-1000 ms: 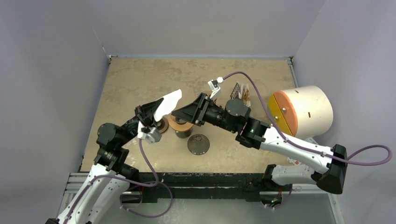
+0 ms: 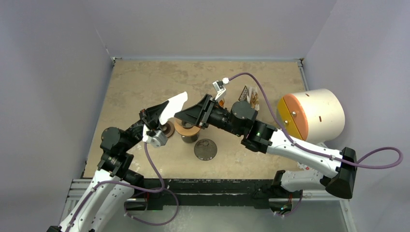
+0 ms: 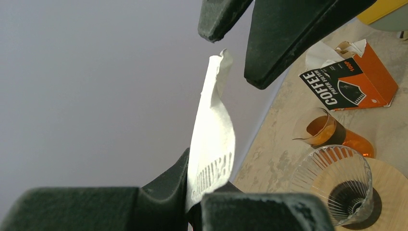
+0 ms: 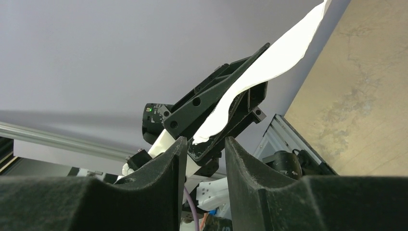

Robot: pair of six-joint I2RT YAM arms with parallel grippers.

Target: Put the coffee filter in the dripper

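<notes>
The white paper coffee filter (image 3: 211, 139) stands up from my left gripper, which is shut on its lower end. In the top view the filter (image 2: 175, 105) is held over the left middle of the table. My right gripper is part open, its two fingertips apart. Seen from the left wrist, the filter's free edge lies just short of the gap between those fingers; nothing is gripped there. Below, the clear ribbed glass dripper (image 3: 363, 166) sits over a wooden ring (image 3: 392, 185); the right gripper partly covers it from above.
An amber-banded glass (image 3: 358, 143) and the orange-and-black filter box (image 3: 375, 77) stand beyond the dripper. A dark round disc (image 2: 205, 150) lies in front of it. At the right is a white cylinder (image 2: 319, 116) with a yellow front. The back of the table is clear.
My right gripper has shifted slightly left, closer to the filter. The left arm and the filter are practically where they were.
</notes>
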